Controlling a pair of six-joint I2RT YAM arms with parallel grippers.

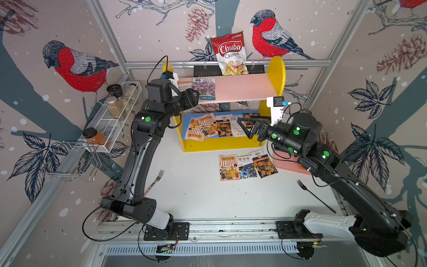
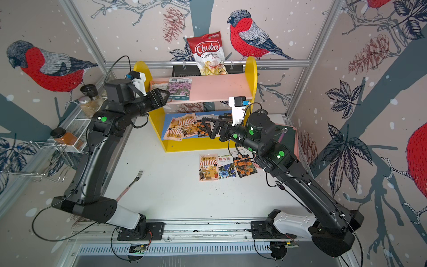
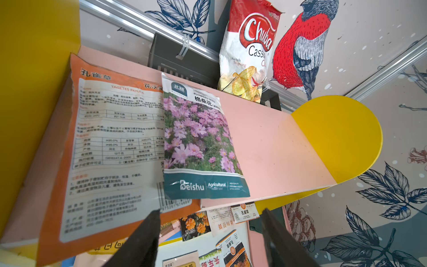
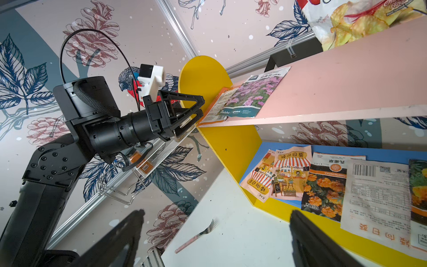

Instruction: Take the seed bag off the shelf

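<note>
On the left part of the pink upper shelf lie two seed bags side by side. One is a purple-flower bag [image 3: 200, 133]; the other is an orange-bordered bag [image 3: 117, 151] with its printed back up, slightly under the first. My left gripper is at the shelf's front edge, short of both bags; its fingers [image 3: 142, 238] stand apart with nothing between them. In the right wrist view the left gripper points toward the bags without touching. My right gripper [image 1: 246, 129] is open and empty in front of the lower shelf.
A Chuba chips bag [image 1: 230, 53] stands behind the pink shelf [image 1: 244, 86]. Several more seed bags lie on the blue lower shelf [image 4: 266, 149], and three on the white table [image 1: 195, 191]. Yellow side panels [image 3: 342, 133] bound the shelf. A jar rack [image 1: 116, 129] is at the left.
</note>
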